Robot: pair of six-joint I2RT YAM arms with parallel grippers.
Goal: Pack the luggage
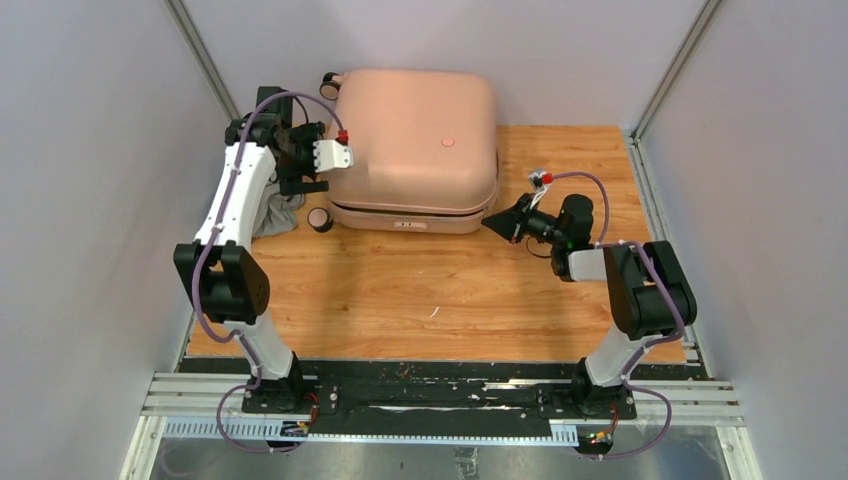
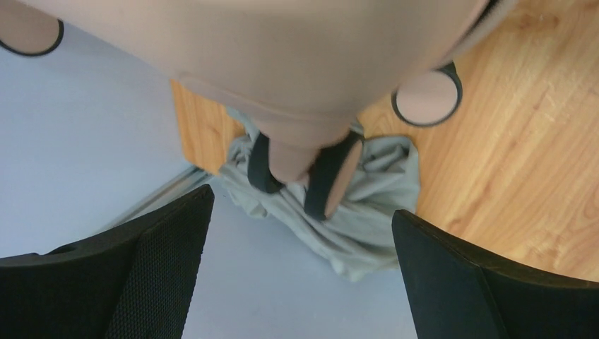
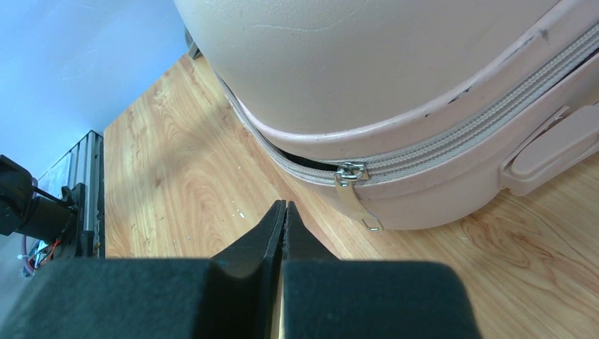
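A closed pink suitcase (image 1: 412, 140) lies at the back, a dark gap along its zipper. My left gripper (image 1: 306, 160) hangs open at its left side; in the left wrist view a wheel (image 2: 427, 97) and a grey cloth (image 2: 378, 191) lie below it, nothing held. My right gripper (image 1: 512, 225) is shut near the front right corner, nothing showing between its fingers; the right wrist view shows the zipper pull (image 3: 357, 198) beyond its tips.
Bare wooden floor (image 1: 420, 300) spans the front and right of the workspace. Pale walls (image 1: 120, 200) bound the sides and back.
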